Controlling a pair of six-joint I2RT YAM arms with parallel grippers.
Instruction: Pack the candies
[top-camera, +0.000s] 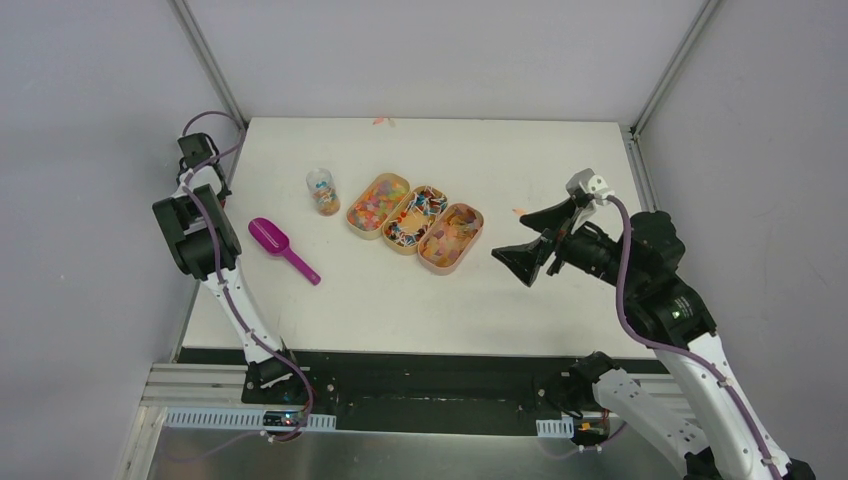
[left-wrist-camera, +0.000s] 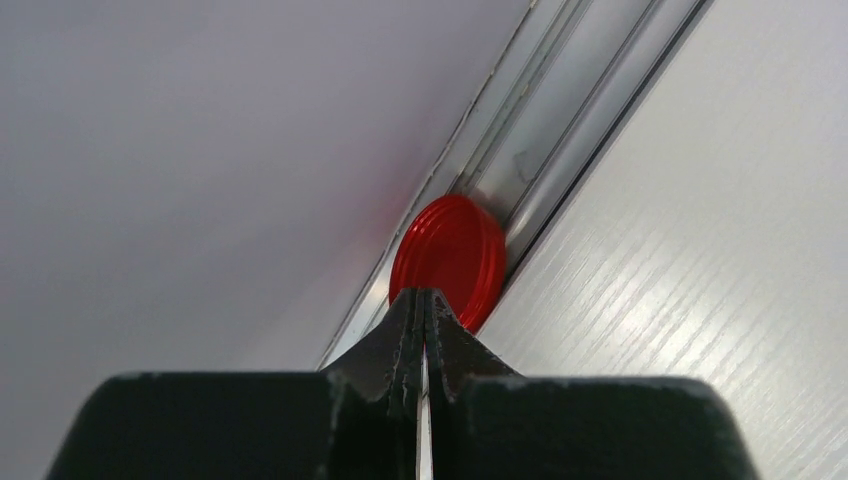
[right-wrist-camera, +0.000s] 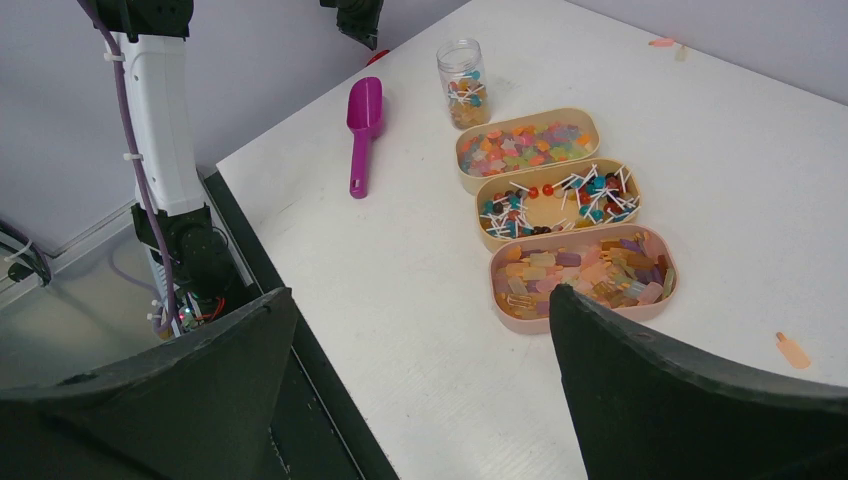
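Observation:
A red jar lid (left-wrist-camera: 446, 250) leans in the metal channel between the left wall and the table edge. Just in front of it in the left wrist view, my left gripper is shut, its tips together with nothing between them; they overlap the lid's lower edge in that view. The clear jar (top-camera: 323, 190), part filled with candies, stands uncovered on the table. Gummy stars (right-wrist-camera: 525, 150), lollipops (right-wrist-camera: 603, 194) and wrapped-looking gummies (right-wrist-camera: 585, 272) fill the trays beside it. My right gripper hangs open and empty over the table's right side.
A magenta scoop (top-camera: 270, 238) lies at the table's left, its handle toward the front. Stray candies lie at the back (top-camera: 383, 121) and right of the trays. The aluminium rail (left-wrist-camera: 540, 150) and left wall (left-wrist-camera: 200, 180) hem in the lid. The front table area is clear.

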